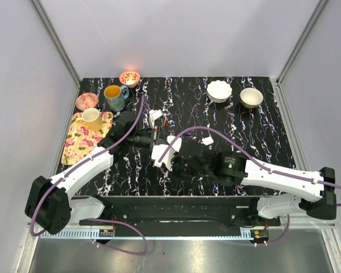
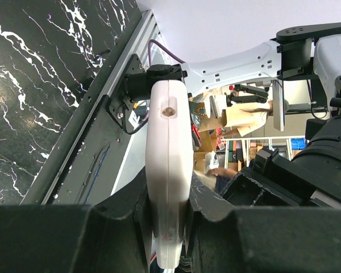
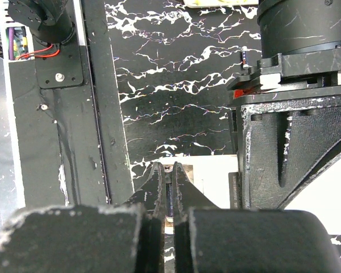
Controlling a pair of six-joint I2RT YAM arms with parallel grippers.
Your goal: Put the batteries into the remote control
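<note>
The white remote control (image 2: 168, 131) stands end-on in the left wrist view, with my left gripper shut on it. In the right wrist view, part of the remote's white body and an opening in it show behind my right gripper. The right fingers are shut, their tips in front of that opening; whether they touch it cannot be seen. No battery shows clearly between them, and the inside of the opening is mostly hidden. A small battery-like piece (image 1: 165, 121) lies on the dark table behind the grippers.
A small white piece (image 1: 207, 140) lies right of the grippers. At the back left are a blue mug (image 1: 115, 100), a cream cup (image 1: 92, 118) and a floral tray (image 1: 74, 149). White bowls (image 1: 219, 90) stand at the back right. Both arms crowd the middle.
</note>
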